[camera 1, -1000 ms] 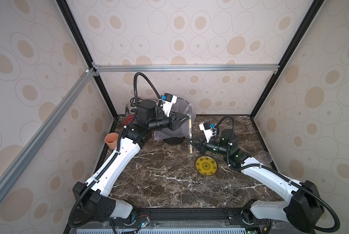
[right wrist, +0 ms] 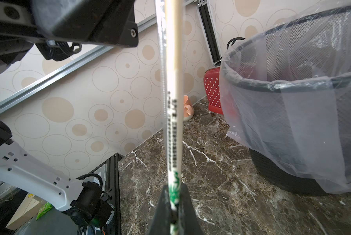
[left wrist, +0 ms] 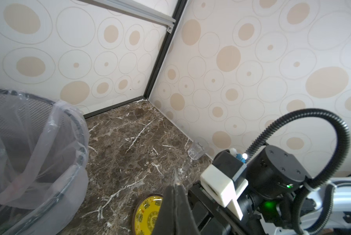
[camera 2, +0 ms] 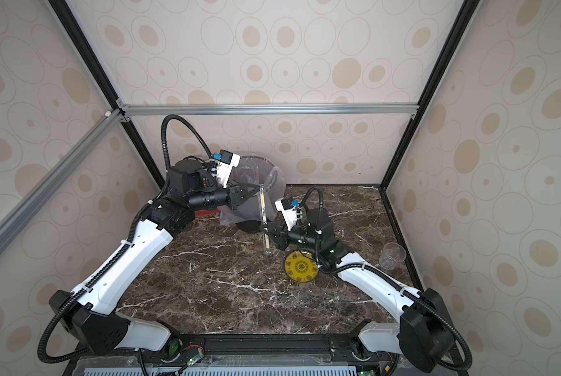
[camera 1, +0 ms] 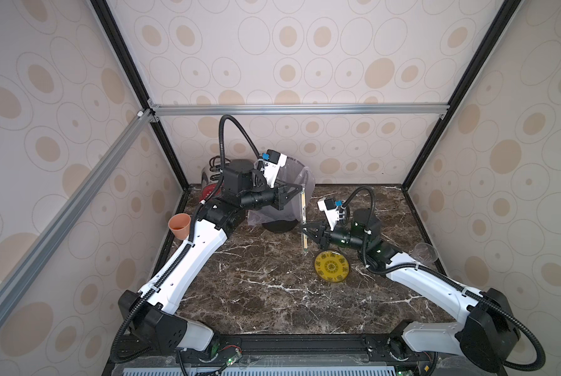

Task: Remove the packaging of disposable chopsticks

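The wrapped chopsticks (right wrist: pixel 174 129) stand upright as a pale strip with dark and green print. Clear film shows along their left side in the right wrist view. My right gripper (camera 1: pixel 305 228) is shut on them partway along their length, and a lower part hangs below its fingers. At the top end of the strip, my left gripper (camera 1: pixel 301 189) is shut, its fingers (left wrist: pixel 168 209) together. A clear wisp of film (left wrist: pixel 177 177) shows just beyond those tips; I cannot tell whether it is pinched between them.
A mesh bin (right wrist: pixel 277 87) with a clear liner stands behind the grippers. On the counter lies a yellow round plate (camera 1: pixel 332 266). An orange cup (camera 1: pixel 179 225) is at far left, a clear cup (camera 2: pixel 392 255) at far right. The front counter is bare.
Over the last second the right gripper and the chopsticks have shifted slightly left. The left gripper stays near the strip's top end, with only a small shift of its arm.
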